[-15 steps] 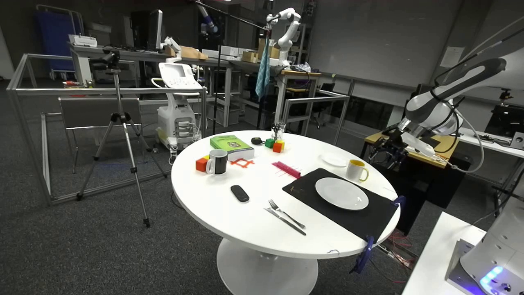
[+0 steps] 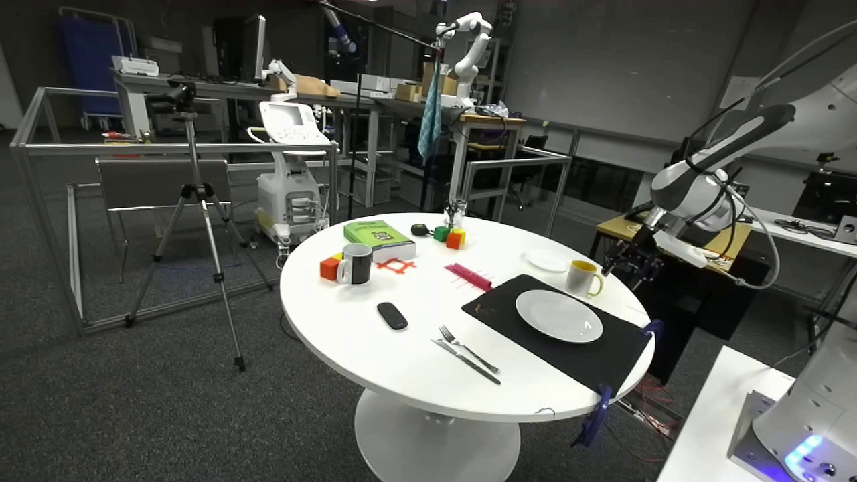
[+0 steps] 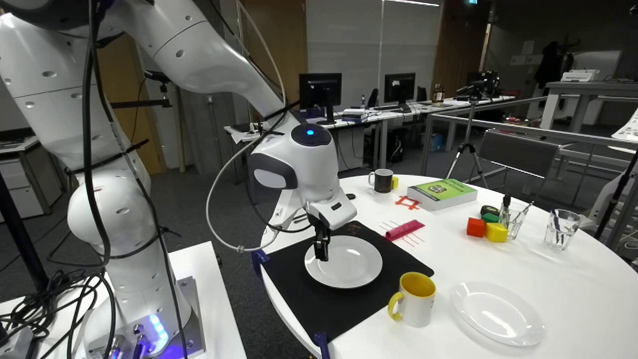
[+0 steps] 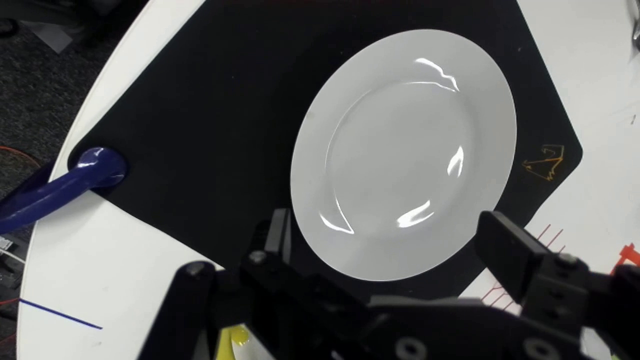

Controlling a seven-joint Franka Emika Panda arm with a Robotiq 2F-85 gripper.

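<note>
With its fingers wide apart and nothing between them, my gripper is open above the table's right side. In the wrist view a white plate (image 4: 414,156) lies beyond the fingertips on a black placemat (image 4: 198,120). The yellow-handled mug (image 2: 582,278) stands upright beside the mat; only a bit of its yellow shows low in the wrist view, behind the gripper. A second white plate (image 3: 497,313) rests on bare table near that mug. In exterior view 2 the gripper (image 3: 321,246) appears in front of the plate, apart from it.
Blue clamps (image 2: 592,418) grip the mat at the table edge. A fork (image 2: 470,349) and knife (image 2: 466,361) lie left of it. Farther off are a pink holder (image 2: 469,276), a black mug (image 2: 355,264), a green book (image 2: 379,238), colored blocks (image 3: 476,227) and glasses (image 3: 560,230).
In exterior view 1 my arm and gripper have shifted left and somewhat lower, closer to the yellow-handled mug. The objects on the table have stayed put.
</note>
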